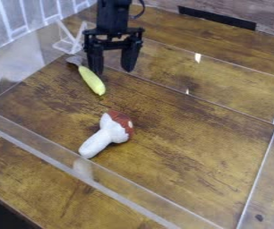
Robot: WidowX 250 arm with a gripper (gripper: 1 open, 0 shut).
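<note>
My black gripper (pixel 112 59) hangs at the top centre of the camera view, fingers apart and pointing down, just above and right of a yellow-green elongated object (pixel 91 80) with a grey tip. A plush mushroom with a red cap and white stem (pixel 108 134) lies lower down on the wooden floor of the enclosure.
Clear plastic walls (pixel 164 215) border the wooden floor (pixel 200 134) on the sides. A white slatted rail (pixel 8 18) stands at the top left. The right and middle of the floor are clear.
</note>
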